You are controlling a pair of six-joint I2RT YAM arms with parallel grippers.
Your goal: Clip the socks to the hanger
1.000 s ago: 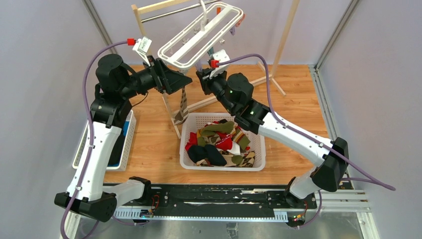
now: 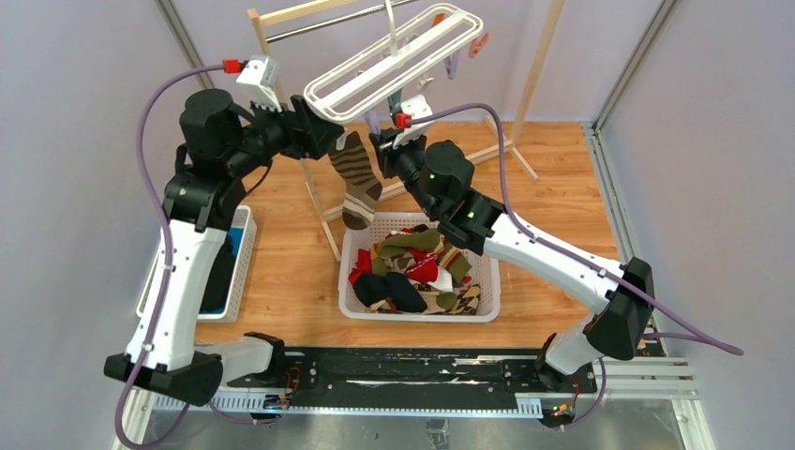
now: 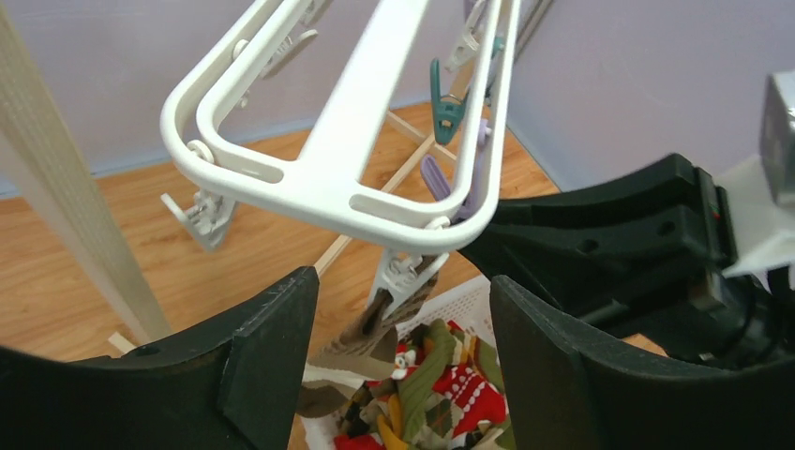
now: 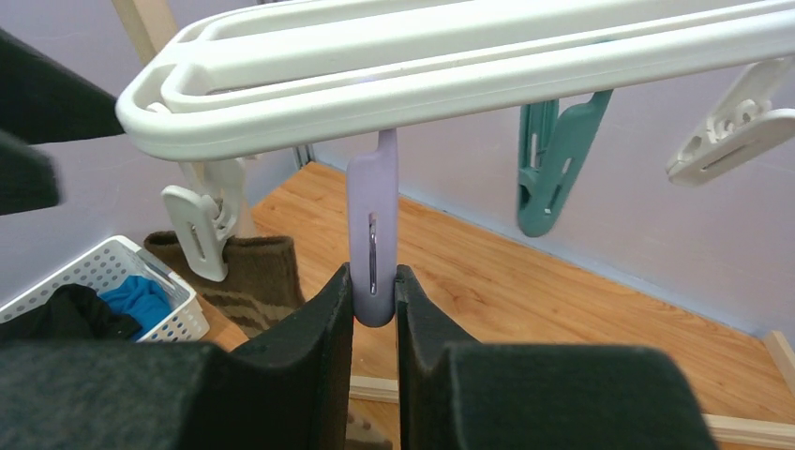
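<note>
A striped brown sock (image 2: pixel 354 178) hangs from a white clip (image 4: pixel 200 230) at the near left end of the white hanger (image 2: pixel 323 105). In the left wrist view the clip grips the sock's top edge, and the sock dangles below it. My left gripper stands open near that end, its two fingers apart with the clip and sock beyond them. In the right wrist view my right gripper is shut on the lower end of a lilac clip (image 4: pixel 373 225), which hangs empty from the hanger beside the sock's clip.
Several socks fill a white basket (image 2: pixel 347 305) below the hanger. Another white basket (image 2: pixel 246 246) at left holds dark and blue cloth. A teal clip (image 4: pixel 553 169) hangs empty farther along. The wooden rack (image 2: pixel 534 80) stands behind.
The hanger swung right, and the sock swung and turned with it. My left arm moved slightly left. The right gripper stays almost in place.
</note>
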